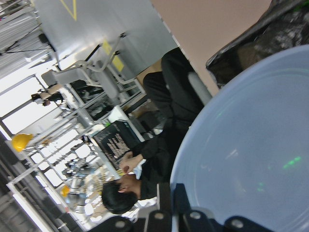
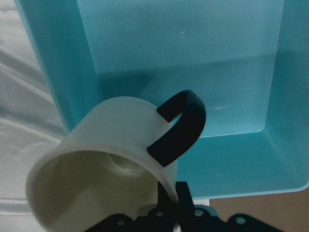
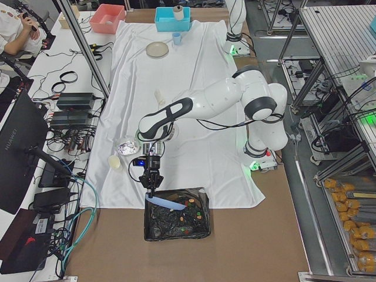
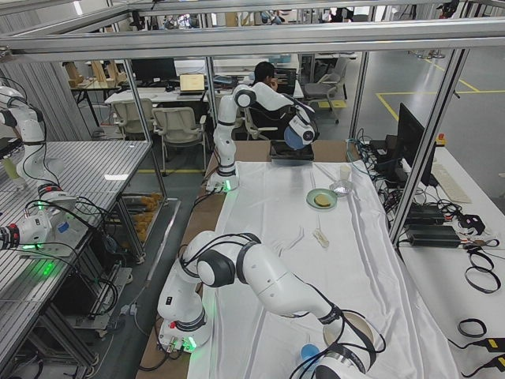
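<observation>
My left gripper [image 3: 151, 187] is shut on the rim of a light blue plate [image 1: 251, 140], held tilted steeply over a black-lined bin [image 3: 176, 226] at the table's near end in the camera left view. Small coloured bits lie in the bin. In the right wrist view, my right gripper is shut on the rim of a white mug [image 2: 106, 125] with a black handle, above a light blue tub [image 2: 227, 169].
A white cloth covers the table, holding a green plate [image 4: 322, 197], a foil dish [image 3: 128, 145], a beige plate [image 3: 157, 49] and a blue cup [image 3: 177, 37]. A pink basket [image 3: 107, 17] stands at the back left.
</observation>
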